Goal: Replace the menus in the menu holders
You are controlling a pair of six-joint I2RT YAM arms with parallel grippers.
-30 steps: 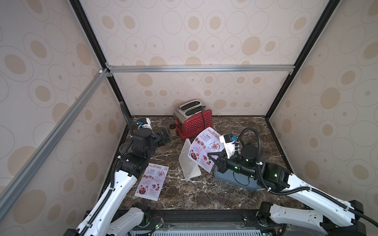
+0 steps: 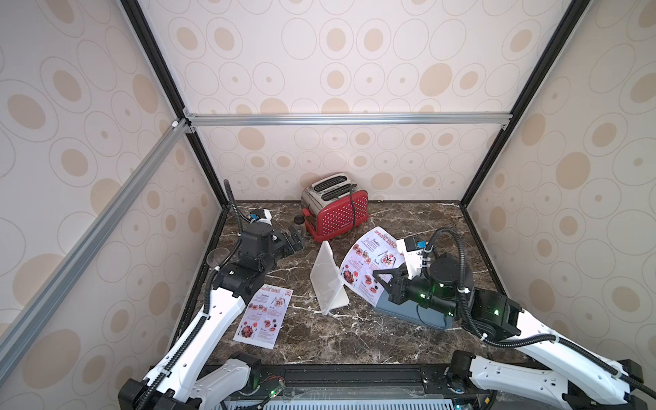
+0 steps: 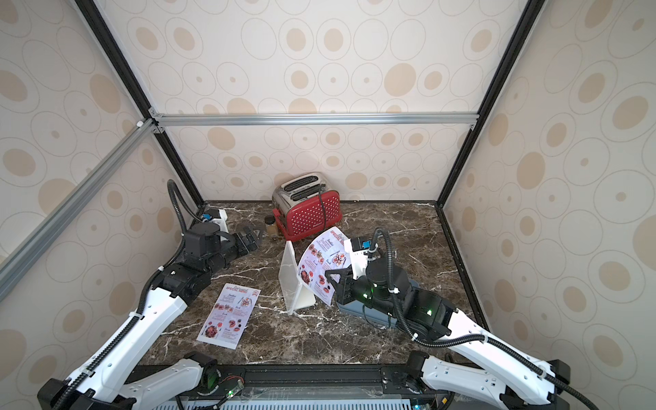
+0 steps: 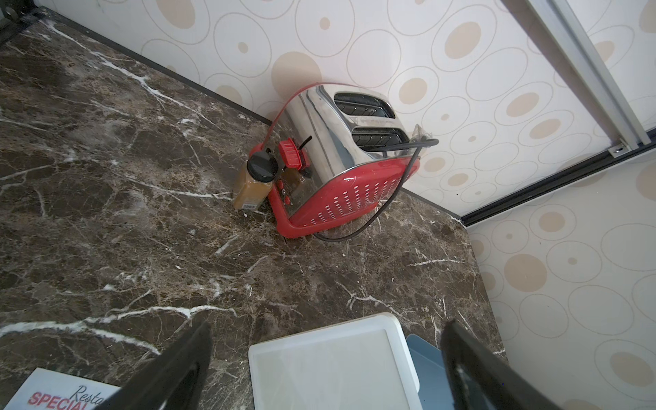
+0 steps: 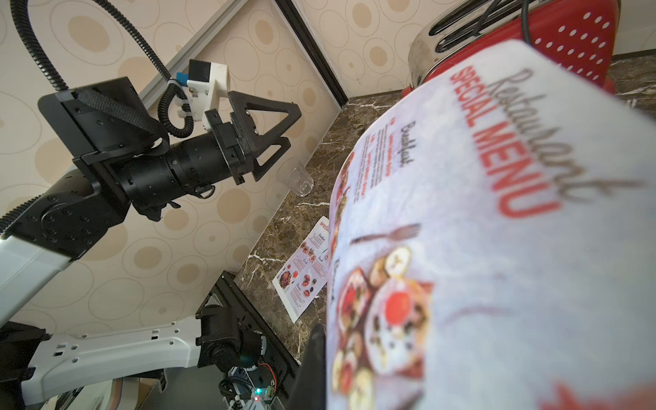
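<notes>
A printed menu sheet (image 2: 365, 263) hangs curved in the air, its edge pinched by my right gripper (image 2: 382, 276). Close up, this sheet (image 5: 478, 273) fills much of the right wrist view and hides most of the fingers. Just left of it a white menu holder (image 2: 328, 280) stands upright on the counter. A second menu (image 2: 265, 315) lies flat on the counter at the left, partly beside my left arm. My left gripper (image 2: 294, 240) is open above the counter, left of the holder, with nothing between its fingers.
A red and chrome toaster (image 2: 335, 208) stands at the back, with a small spice jar (image 4: 256, 179) beside it. Under my right arm sits a blue-grey box (image 2: 410, 313). A clear cup (image 5: 298, 179) is near the left wall. The front middle counter is bare.
My right gripper has moved right with the menu, drawing it away from in front of the holder. The left gripper has shifted slightly right. The flat menu and holder have not moved.
</notes>
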